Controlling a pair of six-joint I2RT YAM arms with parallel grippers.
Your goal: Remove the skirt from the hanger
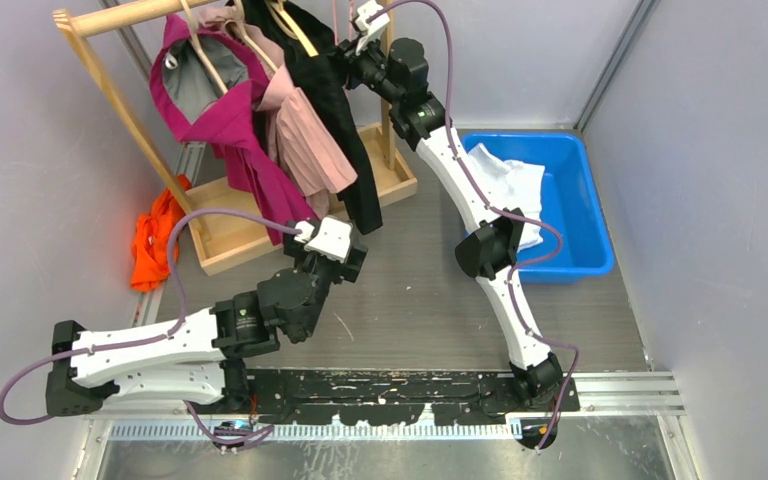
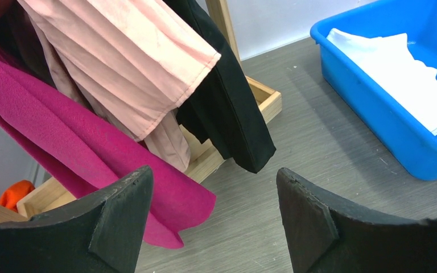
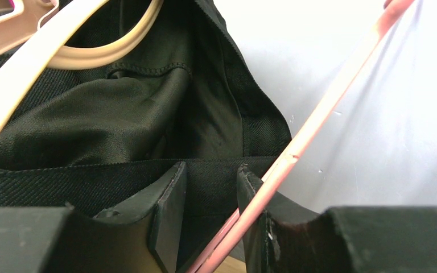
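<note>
A black garment hangs on the rack from a wooden hanger; its stitched waistband crosses behind the right fingertips. Which garment is the skirt, I cannot tell. My right gripper, up at the rack, is closed around a slim pink hanger that slants down between its fingers. Below the clothes, my left gripper stands open and empty. In front of it hang a pale pink garment and a magenta one.
The wooden rack has a tray base. An orange cloth lies at its left side. To the right stands a blue bin with white cloth inside. Bare floor lies between them.
</note>
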